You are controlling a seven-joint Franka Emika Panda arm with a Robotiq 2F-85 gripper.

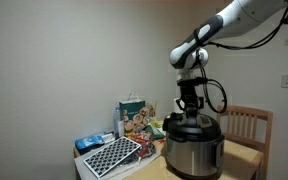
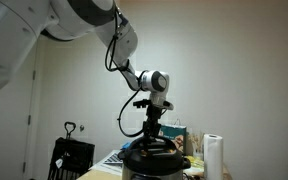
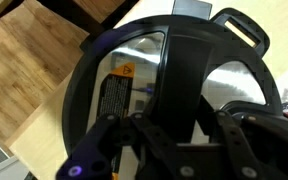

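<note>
A large steel cooker with a black lid stands on the wooden table. From the wrist view I look down on the lid, with its black handle running across the middle and an orange and black label to the left. My gripper reaches down to the handle at the top of the lid. Its fingers are shut on the handle, though the arm's dark parts hide much of the contact. In the second exterior view the gripper is likewise low over the lid.
Left of the cooker lie a dark perforated rack and a blue box, with a patterned bag and several packets behind. A wooden chair stands to the right. A paper towel roll is upright nearby.
</note>
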